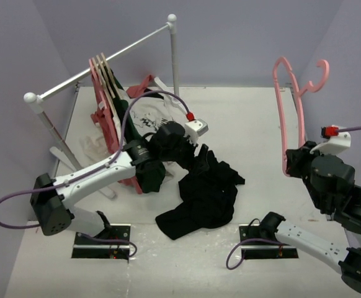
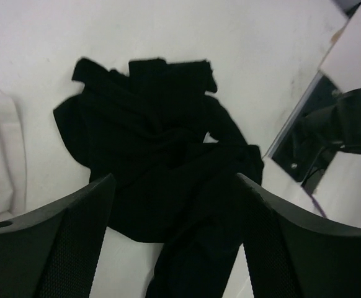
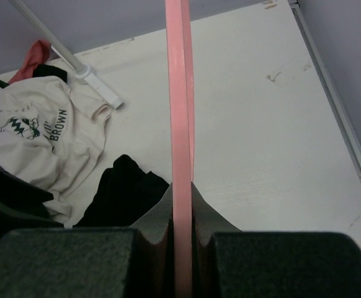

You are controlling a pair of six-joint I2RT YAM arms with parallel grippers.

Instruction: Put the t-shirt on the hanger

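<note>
A crumpled black t-shirt (image 1: 205,195) lies flat on the table in the top view. Above its upper edge hovers my left gripper (image 1: 200,160); in the left wrist view its fingers (image 2: 75,242) are spread wide, with the shirt (image 2: 155,155) below and beyond them. Off to the right, my right gripper (image 1: 292,162) is shut on the lower bar of a pink hanger (image 1: 283,112), which is held upright, hook up. The hanger (image 3: 180,124) runs between the right fingers in the right wrist view. No cloth is on this hanger.
A white rack (image 1: 131,46) at the back left carries several hangers with clothes, such as a green garment (image 1: 148,177). A white printed shirt (image 3: 50,124) lies beneath it. The table's right side (image 3: 267,143) is bare.
</note>
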